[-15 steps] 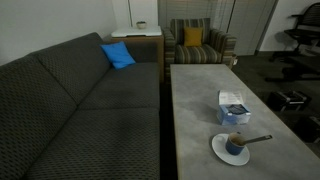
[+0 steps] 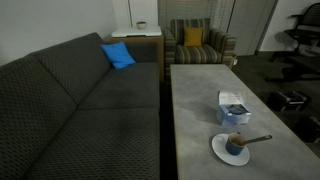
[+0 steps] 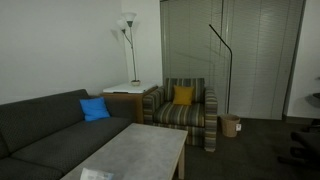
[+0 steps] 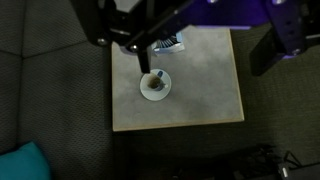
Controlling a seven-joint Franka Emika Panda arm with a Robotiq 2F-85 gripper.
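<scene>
On the grey coffee table (image 2: 195,100) a white saucer (image 2: 222,153) holds a blue cup (image 2: 235,146) with a spoon (image 2: 258,139) leaning out to the right. Just behind them stands a white and blue box (image 2: 233,112) with its top flaps up. Looking down, the wrist view has the saucer (image 4: 157,94) and cup (image 4: 153,82) near the tabletop's middle, the box (image 4: 170,44) partly covered by my hand. My gripper is open high above the table, its dark fingers spread apart and nothing seen between them. Neither exterior view includes it.
A dark grey sofa (image 2: 85,100) with a blue pillow (image 2: 118,55) runs along the table's left side. A striped armchair (image 3: 183,115) stands beyond its far end. Dark equipment (image 2: 288,101) lies on the floor to the right. Most of the tabletop is bare.
</scene>
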